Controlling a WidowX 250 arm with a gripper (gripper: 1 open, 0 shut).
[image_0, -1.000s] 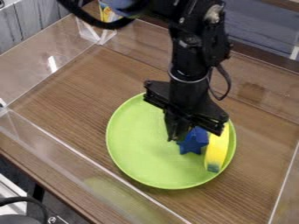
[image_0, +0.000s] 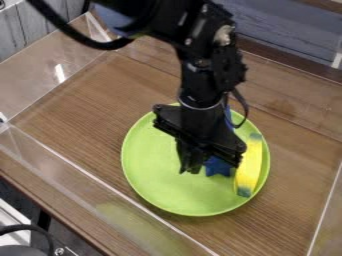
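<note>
My black gripper (image_0: 190, 160) hangs over a round green plate (image_0: 167, 185) in the middle of the camera view, fingertips low over the plate and shut, with nothing visible between them. A blue object (image_0: 218, 168), partly hidden by the gripper, lies on the plate's right side. Beside it at the plate's right edge is a yellow object (image_0: 247, 176) with a greyish-blue lower end, partly covered by the gripper.
The wooden table (image_0: 80, 120) is clear left of the plate and to its right. Clear walls (image_0: 34, 85) edge it on the left. A black cable runs at the lower left.
The gripper has shifted a little left over the last second, away from the yellow object. The plate and objects look unmoved.
</note>
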